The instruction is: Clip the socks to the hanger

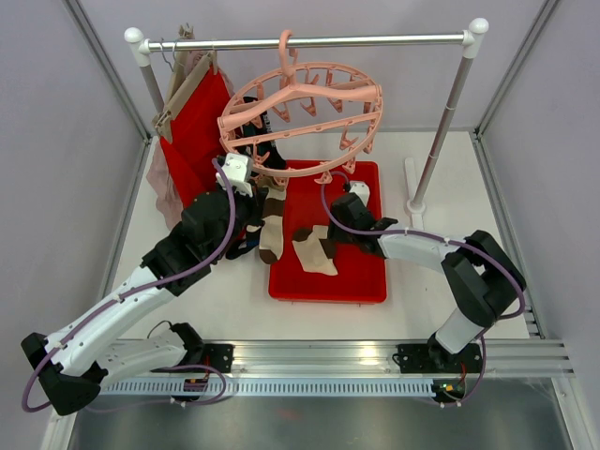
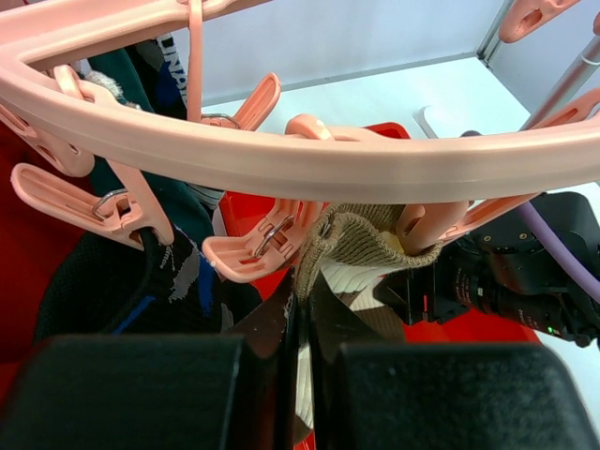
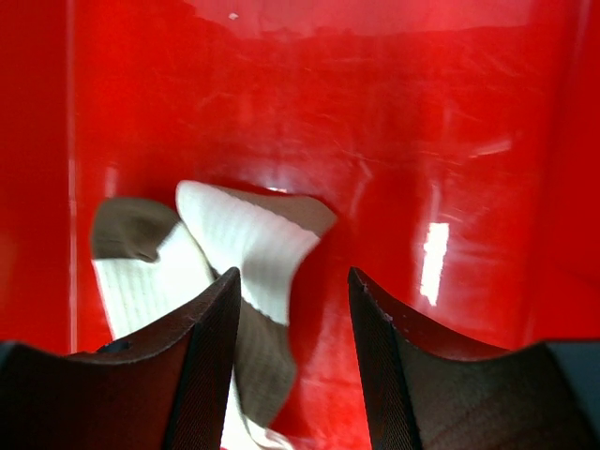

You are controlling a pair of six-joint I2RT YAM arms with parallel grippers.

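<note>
The round pink clip hanger (image 1: 370,112) hangs from the metal bar. My left gripper is shut on the brown cuff of a beige-and-brown sock (image 2: 328,258), just below the hanger ring. One side of that cuff meets a pink clip (image 2: 427,225); another clip (image 2: 272,242) is beside the pinched side. In the top view this sock (image 1: 272,230) hangs down along the red tray's left edge. A second beige-and-brown sock (image 3: 253,239) lies folded in the tray. Above it, my right gripper stands open, nothing between its fingers.
The red tray (image 1: 328,292) is otherwise bare. Dark patterned socks (image 2: 178,281) hang at the ring's left. Red cloth (image 1: 192,131) and pale cloth hang at the bar's left end. A bar post (image 1: 441,131) rises at the right.
</note>
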